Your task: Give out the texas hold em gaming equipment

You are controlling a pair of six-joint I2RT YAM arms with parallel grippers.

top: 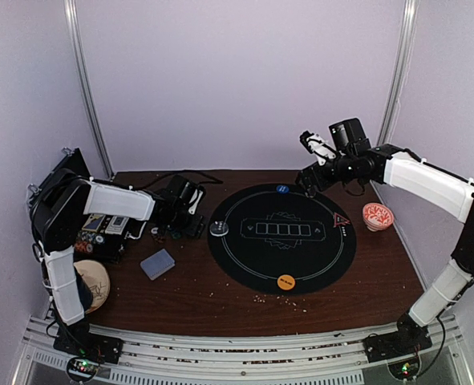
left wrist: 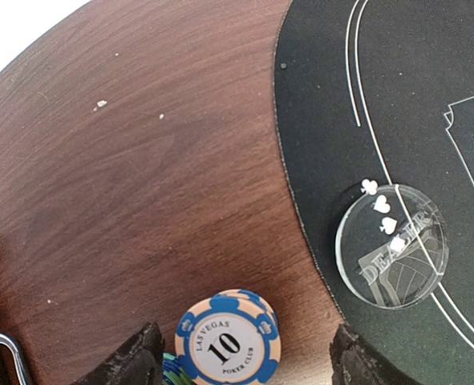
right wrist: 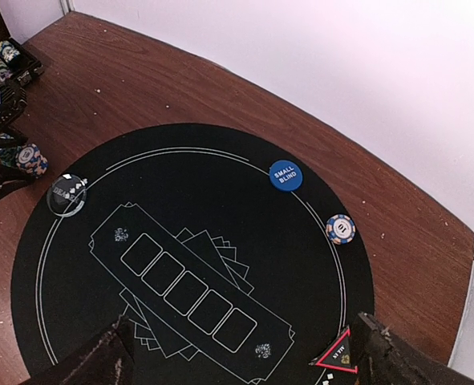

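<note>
My left gripper is part open around a blue-and-white "10" chip stack [left wrist: 227, 338], low on the table beside the round black mat [top: 281, 249]; whether it touches the chips I cannot tell. A clear dealer disc [left wrist: 391, 246] lies on the mat's left edge. My right gripper stands open above the mat's far right. In the right wrist view a small blind disc [right wrist: 286, 176], a "10" chip [right wrist: 340, 229] and a red triangle [right wrist: 338, 350] lie on the mat. An orange disc [top: 285, 282] is at the front.
An open chip case [top: 95, 242] sits at the left, with a blue card deck [top: 157, 264] and a wooden round container [top: 95, 282] nearby. A red-and-white bowl [top: 378, 215] stands right of the mat. The front middle of the table is mostly clear.
</note>
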